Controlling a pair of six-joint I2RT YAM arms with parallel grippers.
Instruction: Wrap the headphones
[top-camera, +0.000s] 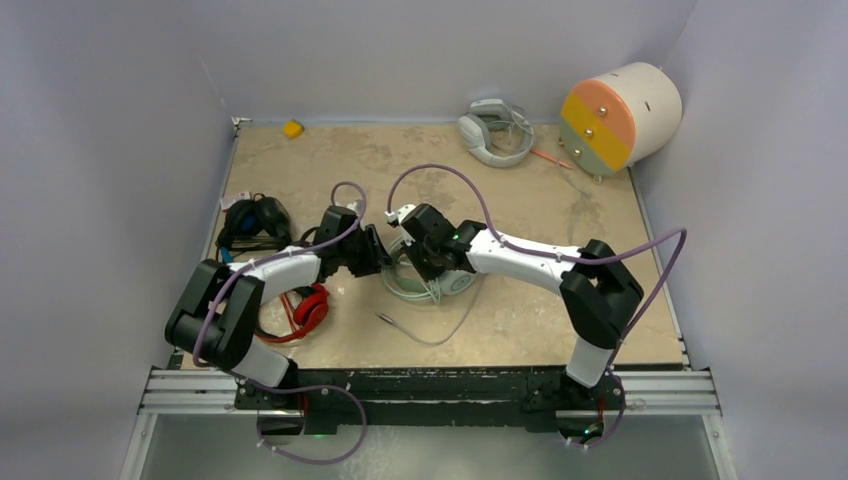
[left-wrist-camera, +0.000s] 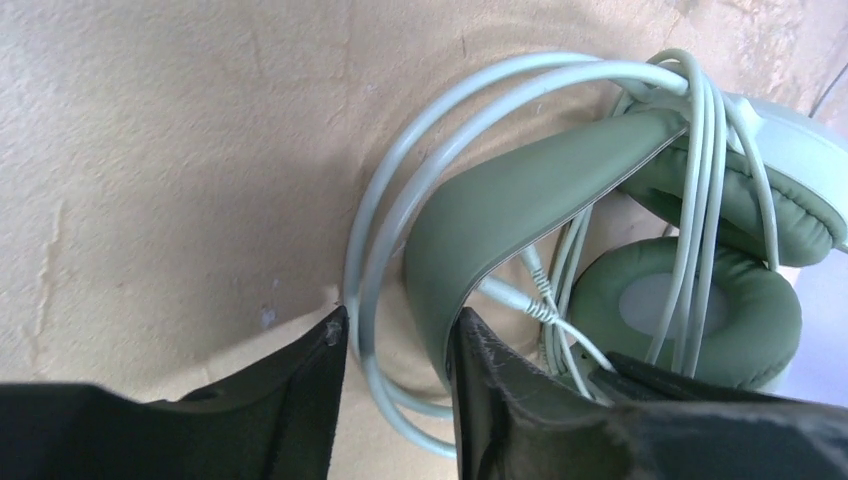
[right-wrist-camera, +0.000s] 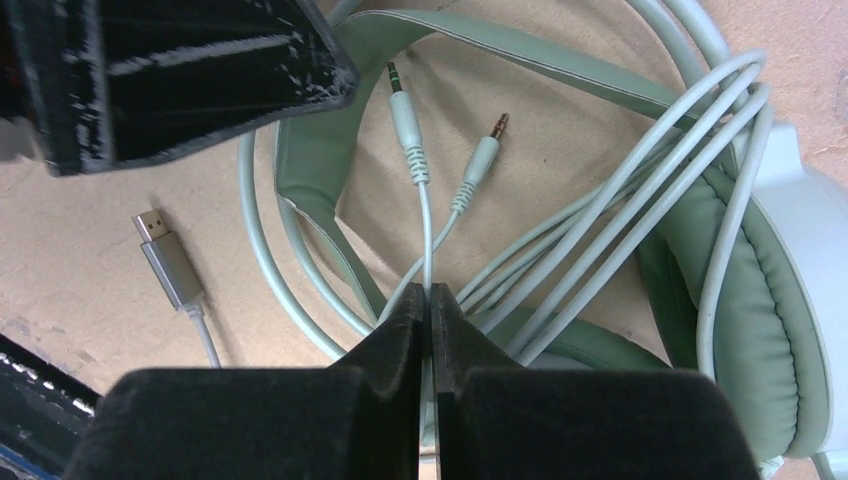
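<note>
The pale green headphones lie on the tabletop with their cable coiled around the headband (left-wrist-camera: 520, 190) and several turns across the ear cushions (left-wrist-camera: 690, 310). My left gripper is partly open at the band's left side. Cable loops (left-wrist-camera: 372, 270) and the edge of the headband run between its fingers. From the other side, my right gripper is shut on a thin cable, which passes between its fingertips. That cable leads to a jack plug (right-wrist-camera: 405, 120) inside the band, beside a second plug (right-wrist-camera: 483, 158). Both arms hide part of the headphones from above.
A USB plug (right-wrist-camera: 170, 260) on a loose cable (top-camera: 440, 340) lies in front. Black headphones (top-camera: 255, 215) and red headphones (top-camera: 312, 308) sit at the left, grey headphones (top-camera: 497, 135) at the back, with a drum-shaped box (top-camera: 620, 115) behind right. The front right is clear.
</note>
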